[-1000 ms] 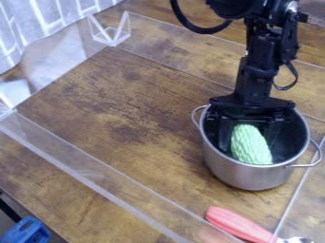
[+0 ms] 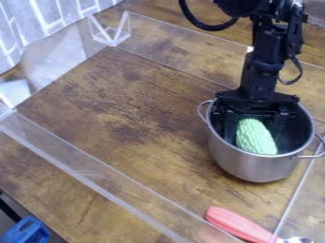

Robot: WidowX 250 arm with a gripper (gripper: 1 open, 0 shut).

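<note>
A steel pot (image 2: pixel 254 166) with two side handles stands on the right of the wooden board. Inside it lies a pale green, ridged object (image 2: pixel 256 136), like a toy corn or cabbage. My black gripper (image 2: pixel 254 109) reaches down into the pot's mouth from above, over the back of the green object. Its fingers are dark against the dark interior, so I cannot tell whether they are open or shut, or touching the object.
A pink-handled utensil (image 2: pixel 241 225) lies at the front right. A blue item (image 2: pixel 26 233) is at the lower left. Clear plastic edging borders the board, whose left and middle are clear. White cloth (image 2: pixel 38 24) hangs at the back left.
The green object has shifted a little to the right and up with the pot, and the gripper has moved very slightly. The rest looks unchanged.
</note>
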